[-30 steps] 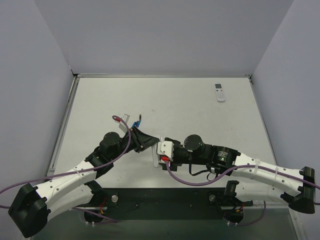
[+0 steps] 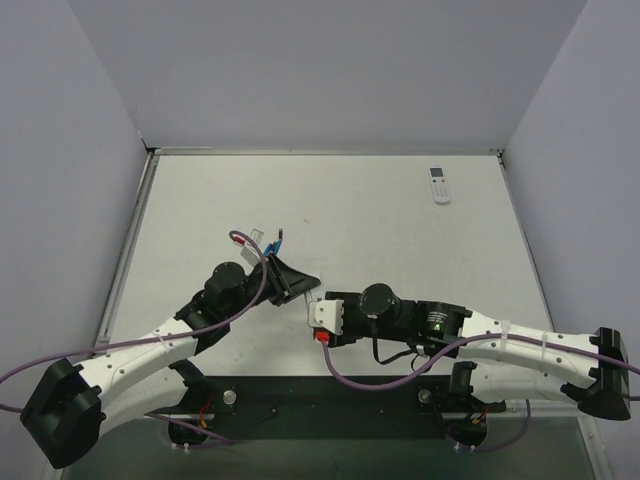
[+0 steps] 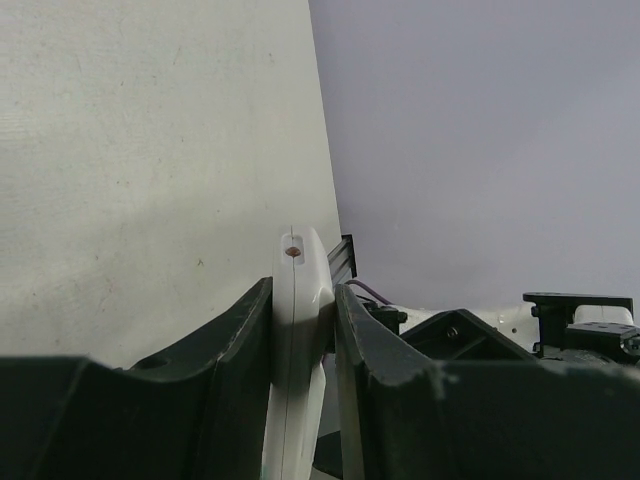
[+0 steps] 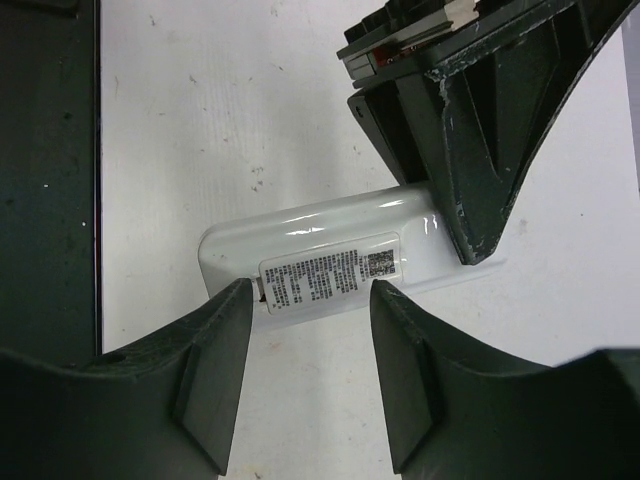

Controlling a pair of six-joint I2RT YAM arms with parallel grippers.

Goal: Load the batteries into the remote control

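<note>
A white remote control (image 3: 297, 300) is held edge-on in the left wrist view, my left gripper shut on it. In the right wrist view the remote (image 4: 300, 225) shows a face with a printed label (image 4: 330, 275), and the left gripper's dark fingers (image 4: 470, 215) clamp its far end. My right gripper is part open, its fingertips spaced over the label, close to the remote's near end. Nothing is clearly pinched between them. I cannot make out the battery compartment. Small blue items (image 2: 272, 248) by the left arm may be batteries; they are too small to tell.
Another white remote (image 2: 439, 185) lies alone at the back right of the white table (image 2: 360, 200). Grey walls stand on both sides and behind. Both arms meet closely near the front centre; the back of the table is mostly clear.
The left arm has turned only slightly.
</note>
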